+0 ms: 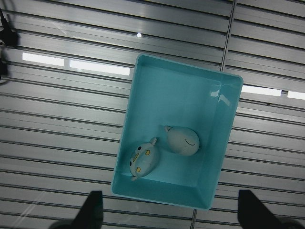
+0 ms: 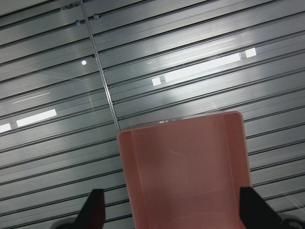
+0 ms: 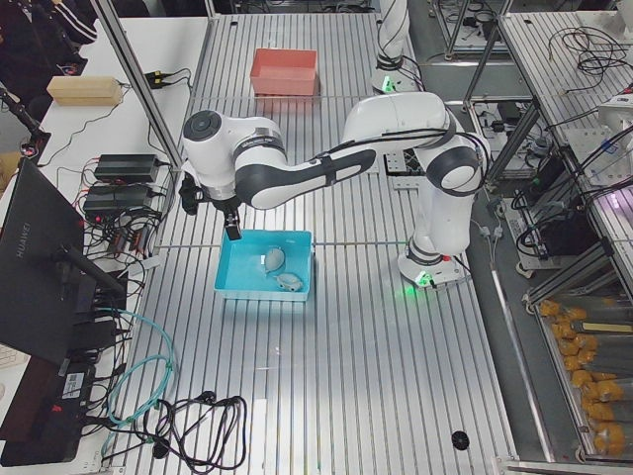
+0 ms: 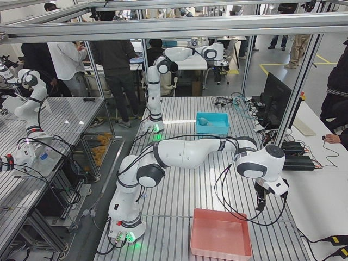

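A turquoise bin (image 3: 237, 287) holds two pale plush toys, one (image 1: 183, 142) with a closed smile, the other (image 1: 143, 160) with yellow spots. My left gripper hangs over this bin, open with nothing between its fingers. An empty pink bin (image 4: 220, 234) stands on the slatted table at the other end. Above it is my right gripper, also open and empty, its fingertips at the lower edge of the right wrist view.
The slatted table (image 3: 346, 376) is mostly clear. Coiled cables (image 3: 198, 435) lie on one corner. A monitor (image 3: 40, 297) and metal frame posts line the side.
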